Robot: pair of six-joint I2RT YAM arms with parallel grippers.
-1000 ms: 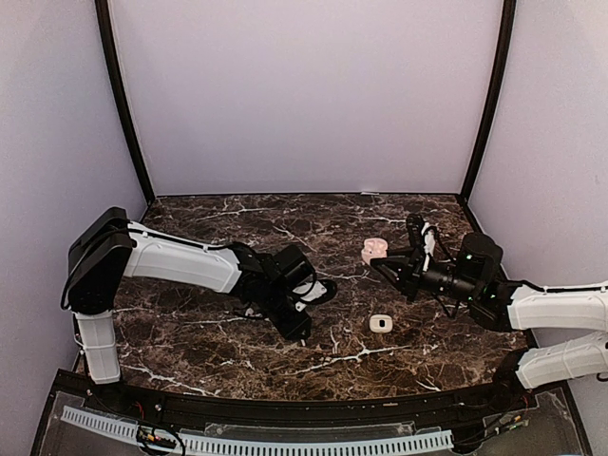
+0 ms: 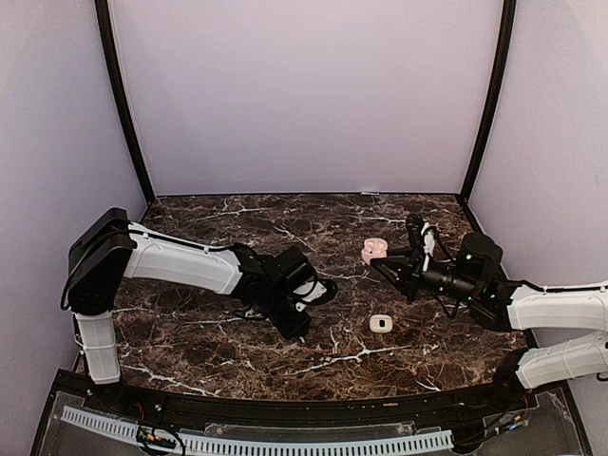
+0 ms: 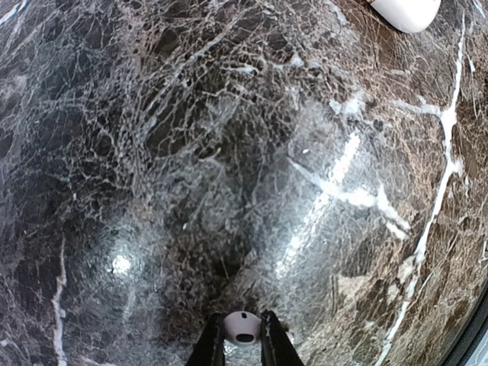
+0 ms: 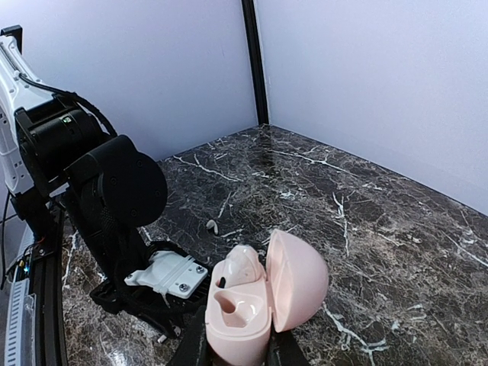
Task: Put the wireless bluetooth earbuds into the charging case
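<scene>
My left gripper (image 2: 300,332) is low over the marble table; in the left wrist view its fingertips (image 3: 271,328) sit either side of a small pale earbud (image 3: 242,328) with dark spots. I cannot tell whether they grip it. My right gripper is shut on the pink charging case (image 4: 236,320), held raised at the right side with its lid (image 4: 297,278) open. One compartment looks empty; a pale piece sits at the back of the other.
A small white object (image 2: 380,324) with a dark middle lies on the table (image 2: 237,366) below the right arm, partly visible in the left wrist view (image 3: 406,11). The back of the table is clear.
</scene>
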